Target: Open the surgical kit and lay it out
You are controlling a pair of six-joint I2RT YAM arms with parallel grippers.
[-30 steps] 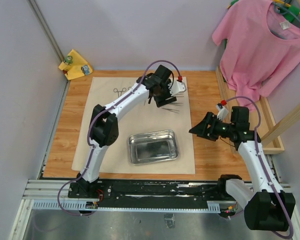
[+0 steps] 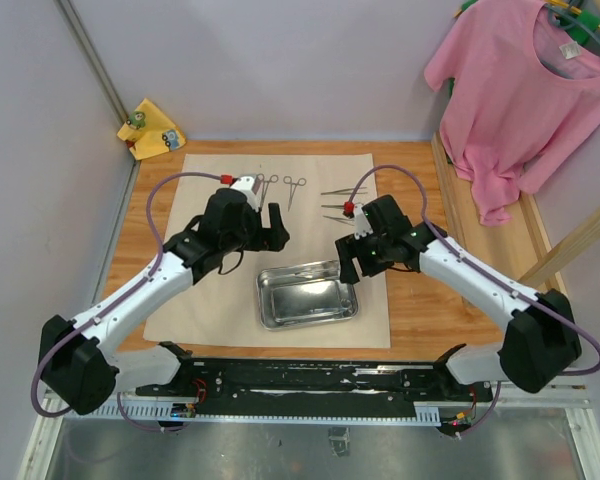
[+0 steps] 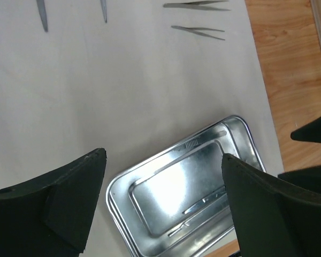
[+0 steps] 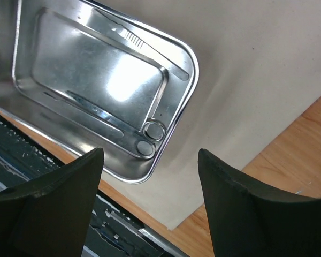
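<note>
A steel tray lies on the beige sheet; in the right wrist view it holds several instruments, including a thin handled tool and ringed scissors. My left gripper is open over the sheet, up and left of the tray. My right gripper hangs over the tray's right end, its fingers apart with nothing between them. Scissor-like clamps and tweezers lie in rows at the back of the sheet.
A wooden frame with a pink shirt stands at the right. A yellow cloth is at the back left. The sheet's left and middle are largely clear.
My left gripper has moved left and toward the front from the laid-out tweezers. My right gripper has moved left to the tray's right end.
</note>
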